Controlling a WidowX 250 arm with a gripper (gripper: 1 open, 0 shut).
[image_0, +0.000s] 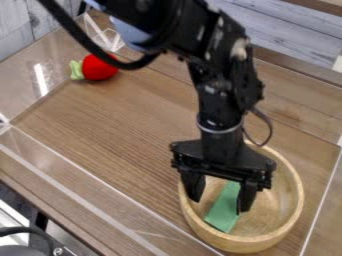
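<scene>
My black gripper (221, 185) is lowered into a tan oval bowl (278, 222) at the lower right, its two fingers apart on either side of a green flat bar (222, 213) lying inside. Whether the fingers touch the bar is unclear; the bar's far part is hidden under the gripper.
A red object with a green end (99, 67) lies at the upper left of the wooden table (100, 135). The middle and left of the table are otherwise clear. A pale slatted panel (281, 35) stands at the back.
</scene>
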